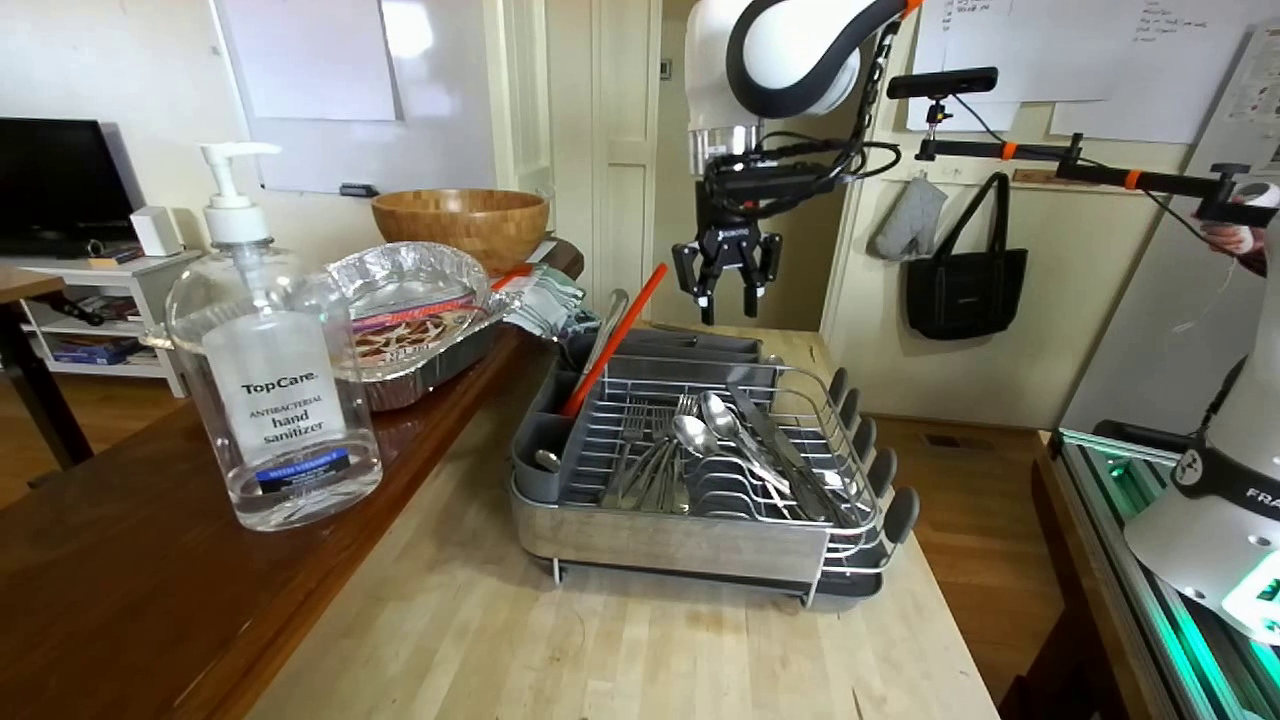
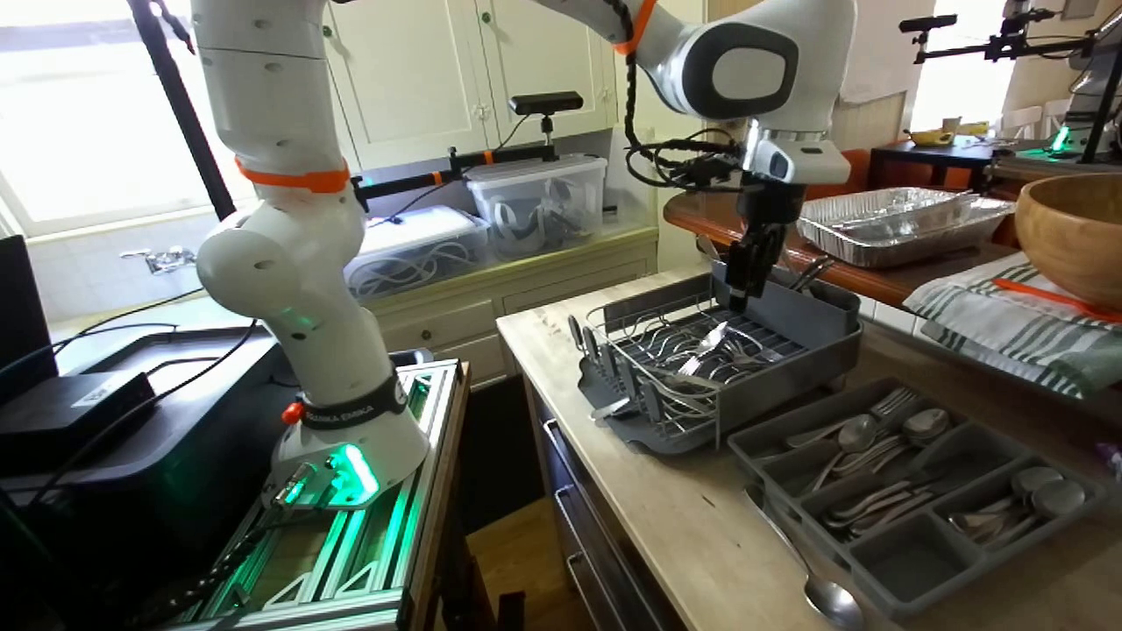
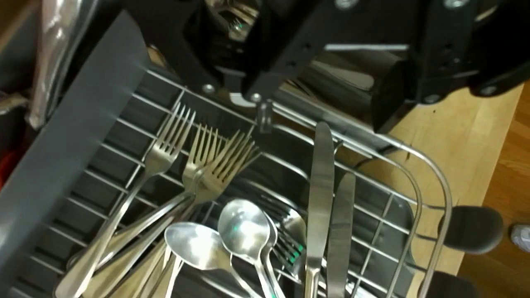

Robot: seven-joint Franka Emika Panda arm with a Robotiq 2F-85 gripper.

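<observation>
My gripper (image 1: 729,310) hangs above the far side of the dish rack (image 1: 672,534), its fingers apart and nothing between them. In the wrist view, two knives (image 3: 320,193) lie side by side in the wire rack below the gripper, their blades pointing toward the far rim. To their left are spoons (image 3: 243,226) and several forks (image 3: 171,134). Exterior view 2 has the gripper (image 2: 747,300) over the rack too. A grey cutlery tray (image 2: 915,568) beside the rack holds spoons and forks; its front compartment is empty.
A loose spoon (image 2: 831,599) lies on the counter by the tray. A red utensil (image 1: 618,336) sticks up from the rack's caddy. Foil pans (image 1: 414,318), a wooden bowl (image 1: 462,226) and a sanitizer bottle (image 1: 276,372) occupy the raised ledge. The counter before the rack is bare.
</observation>
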